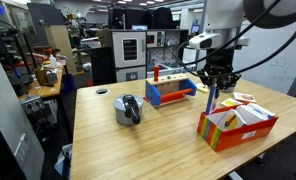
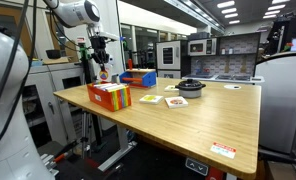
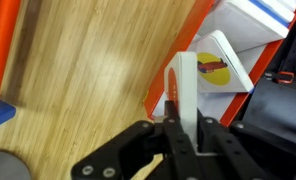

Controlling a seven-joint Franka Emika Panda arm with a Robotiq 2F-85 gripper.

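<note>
Upright in my gripper (image 1: pixel 216 84) is a thin packet (image 1: pixel 209 99), pale with a bluish face in exterior view 1. The wrist view shows the packet (image 3: pixel 185 88) edge-on, white with an orange-brown strip, its near end between my shut fingers. Below it stands an open red box (image 1: pixel 226 138) at the right of the table. The packet's lower end is at the box's back-left rim in exterior view 1; whether it touches or is inside, I cannot tell. White packets fill part of the box, among them one with a yellow circle (image 3: pixel 214 72).
Behind the box stands a blue and red rack (image 1: pixel 170 88). A grey pot (image 1: pixel 127 109) with a dark handle sits farther left. Pale flat pieces (image 2: pixel 176 102) lie on the table near the box. The table's front left (image 1: pixel 108 155) is clear.
</note>
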